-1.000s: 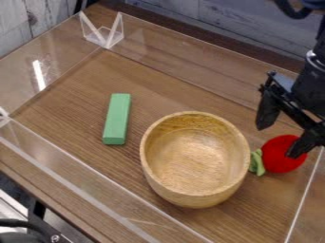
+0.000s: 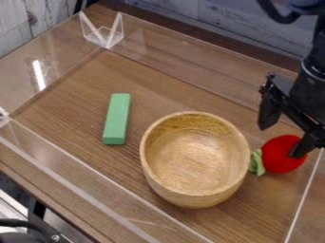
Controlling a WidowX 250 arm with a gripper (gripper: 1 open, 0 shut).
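Observation:
My black gripper [image 2: 287, 116] reaches in from the right edge, open, its fingers over and beside a round red object [image 2: 283, 158] with a green top, like a tomato or strawberry toy. A large pale yellow bowl [image 2: 193, 180] sits just left of it. A green rectangular block [image 2: 117, 119] lies on the wooden table at left.
The wooden table [image 2: 178, 66] has free room at the back and centre. A clear plastic piece [image 2: 105, 28] stands at the back left. A dark round part shows at the bottom-left corner.
The arm above the gripper has shifted slightly to the left over the last second. The bowl, red object and green block have not moved.

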